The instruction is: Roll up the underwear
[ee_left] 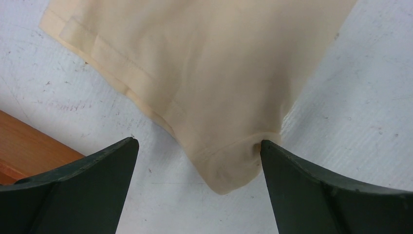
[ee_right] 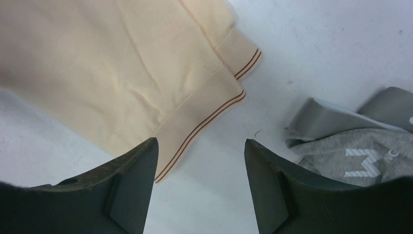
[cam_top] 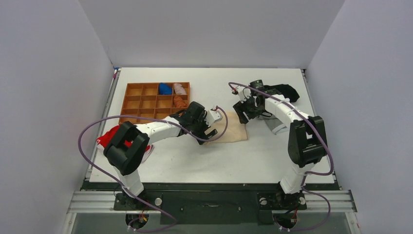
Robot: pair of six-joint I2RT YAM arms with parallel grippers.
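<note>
Beige underwear (cam_top: 231, 129) lies folded flat in the middle of the white table, between my two arms. In the left wrist view a narrow end of the underwear (ee_left: 229, 170) reaches into the gap between the fingers of my open left gripper. The right wrist view shows its waistband side (ee_right: 197, 117), edged with dark twin stripes. My right gripper stands wide open over that side, with nothing held. One striped corner is close to the left finger (ee_right: 131, 180); whether they touch I cannot tell.
A brown compartment box (cam_top: 141, 97) at the back left holds a few rolled cloths. Red and white clothing (cam_top: 111, 135) lies at the left, partly behind my arm. Grey cloth (ee_right: 360, 141) and black cloth (cam_top: 287, 91) lie at the right. The table's front is clear.
</note>
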